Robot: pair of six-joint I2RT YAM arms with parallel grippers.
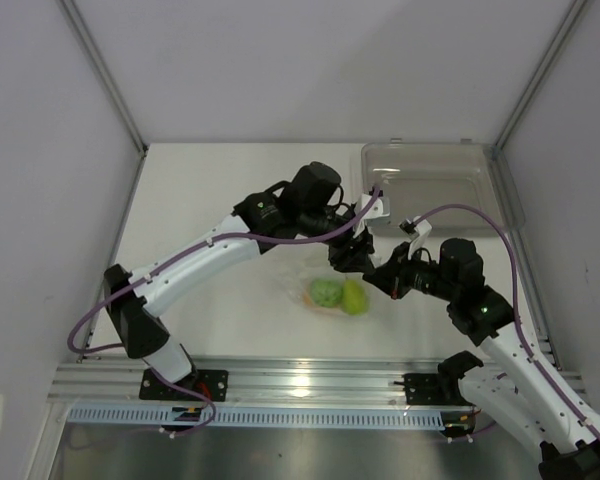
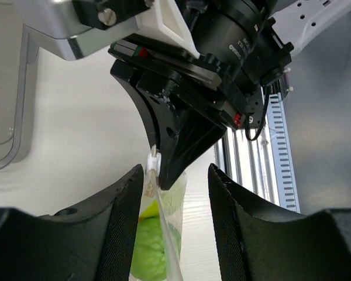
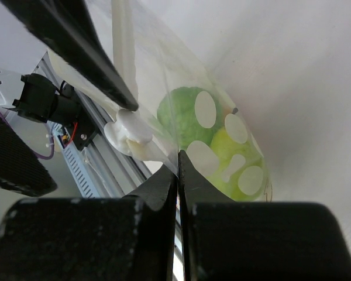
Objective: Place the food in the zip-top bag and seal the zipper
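The clear zip top bag [image 3: 155,52] lies on the table with a round green food [image 1: 326,292] and a yellow-green one [image 1: 354,297] inside. In the right wrist view, my right gripper is shut with the bag's edge running in between its fingertips. Just beside that grip sits the white zipper slider [image 3: 130,133]. My left gripper is part open, its fingers on either side of the slider end of the bag. One left fingertip [image 3: 127,103] is very close to the slider; whether they touch, I cannot tell. From above, the arms hide the bag's mouth.
An empty clear bin [image 1: 430,190] stands at the back right, behind my grippers. The white table [image 1: 195,200] is clear on the left and in front of the bag. A metal rail [image 1: 300,372] runs along the front edge.
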